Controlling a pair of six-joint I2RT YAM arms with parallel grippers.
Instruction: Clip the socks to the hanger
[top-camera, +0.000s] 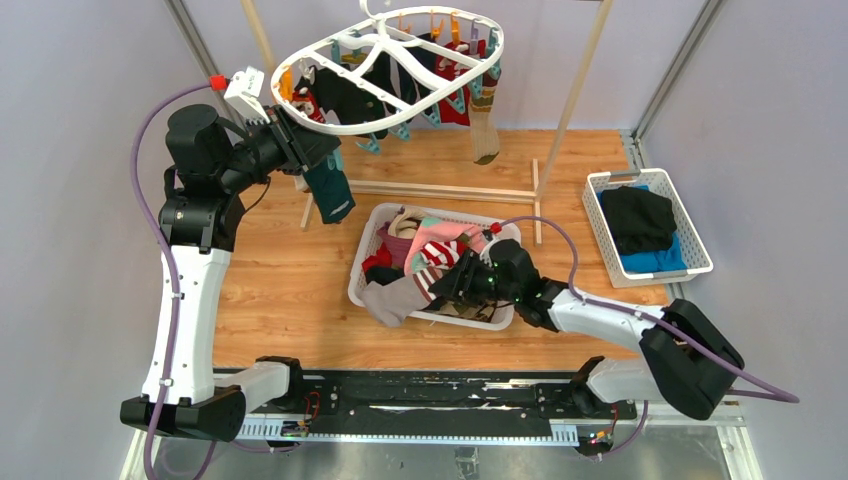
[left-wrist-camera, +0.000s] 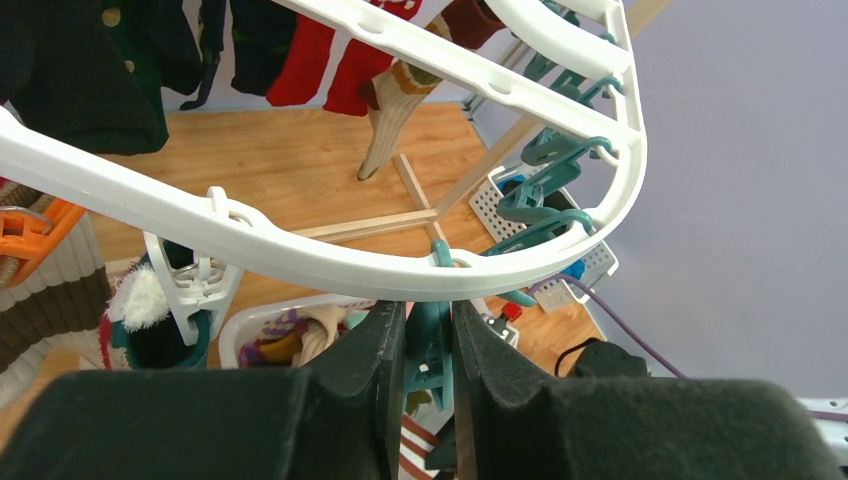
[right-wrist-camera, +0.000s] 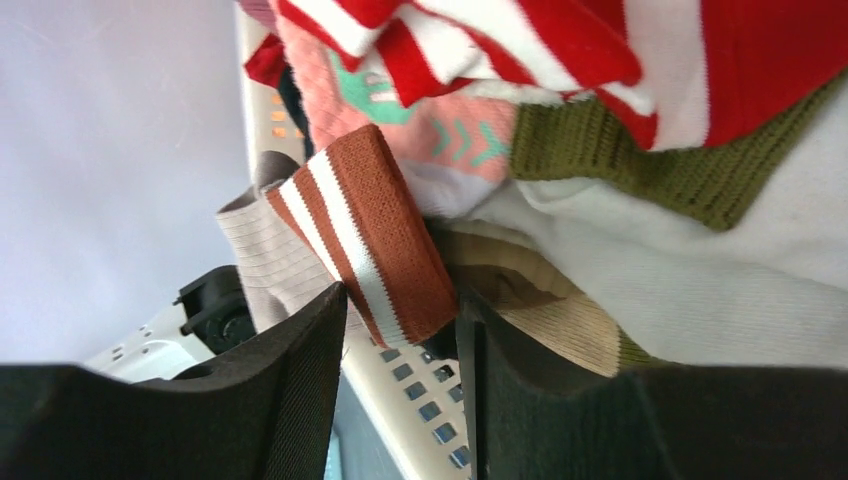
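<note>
The round white hanger (top-camera: 387, 127) carries hanging socks and clips. My left gripper is shut on a teal clip (left-wrist-camera: 425, 370) at the hanger's front rim; a dark teal sock (top-camera: 329, 198) hangs below it in the top view. In the basket (top-camera: 360, 260) lie mixed socks. My right gripper is down in it, fingers part open around the folded brown-and-white striped cuff (right-wrist-camera: 372, 240) of a grey sock (top-camera: 395, 297). Whether it grips the cuff is unclear.
A second white basket (top-camera: 700, 240) with black and blue cloth stands at the right. Wooden stand poles (top-camera: 572, 90) rise behind the hanger. Bare floor surrounds the central basket.
</note>
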